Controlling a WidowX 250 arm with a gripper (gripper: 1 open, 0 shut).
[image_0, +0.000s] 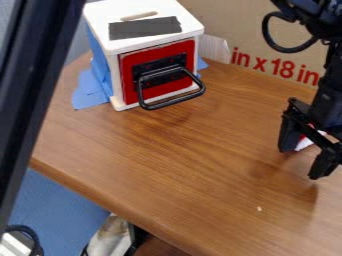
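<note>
My gripper (305, 152) hangs low over the right side of the wooden table, its black fingers pointing down. A small white and red object (306, 141) lies behind the fingers, mostly hidden by them; whether the gripper holds it I cannot tell. A toy oven (158, 57) with a white body, red door and black handle stands at the back left, with a dark grey pad and a light stick on top.
The wooden table (160, 170) is clear across the middle and front left. Blue sheets lie under the oven. A cardboard box (267, 60) stands at the back. A dark post crosses the left edge of the view.
</note>
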